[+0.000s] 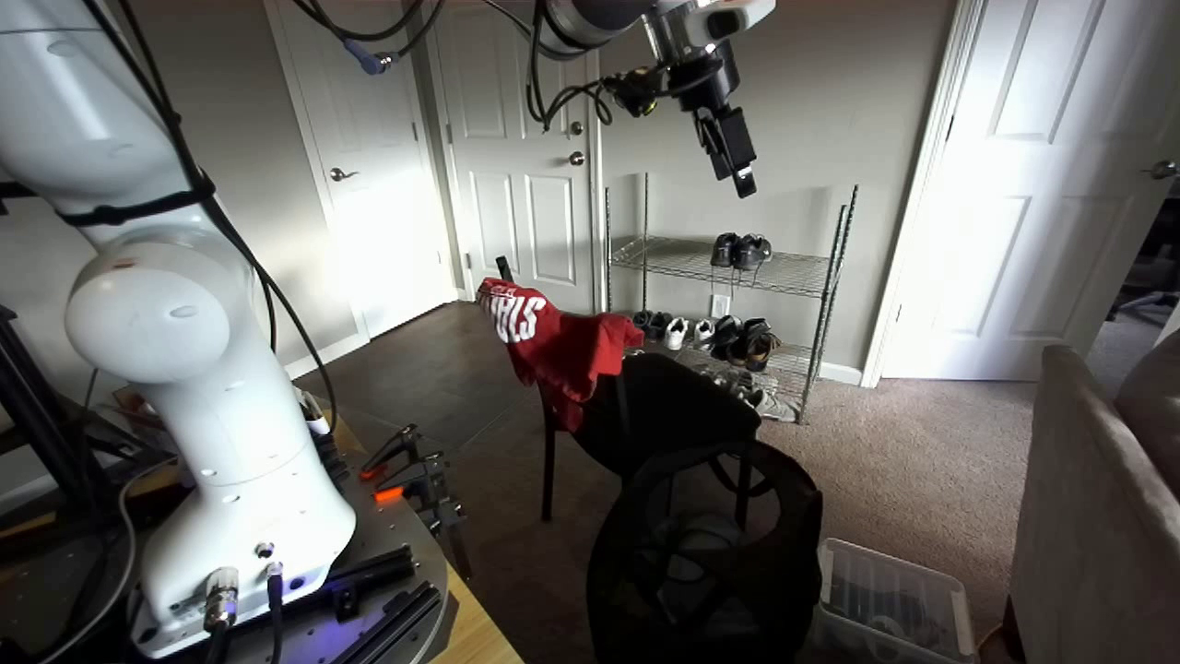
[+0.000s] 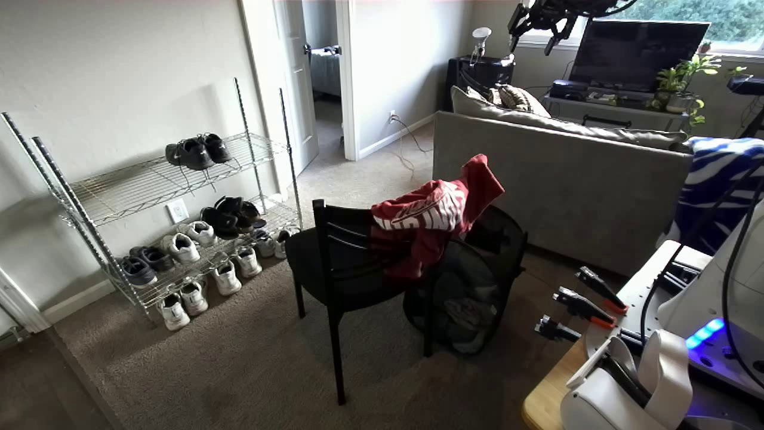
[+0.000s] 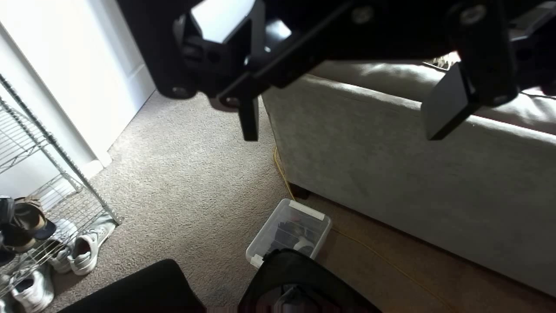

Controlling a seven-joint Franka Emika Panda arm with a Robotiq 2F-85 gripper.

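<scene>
A red garment with white lettering [image 1: 553,337] drapes over the backrest of a black chair [image 2: 344,243], one end hanging toward the black mesh hamper [image 1: 708,564]. Crumpled clothes [image 2: 465,301] show inside the hamper. My gripper [image 1: 743,186] hangs high in the air, well above the chair and hamper and clear of both. Seen in the wrist view, its two fingertips [image 3: 250,119] stand wide apart, with only carpet and sofa visible beyond the gap. In the second exterior view the gripper [image 2: 531,46] appears at the top, also spread and empty.
A wire rack [image 2: 172,179] of shoes stands by the wall. The grey sofa [image 2: 558,186] bounds the other side. A lidded clear bin [image 3: 292,229] sits on the floor beside the hamper. Clamps [image 2: 584,304] jut from the table edge. Carpet between rack and sofa is open.
</scene>
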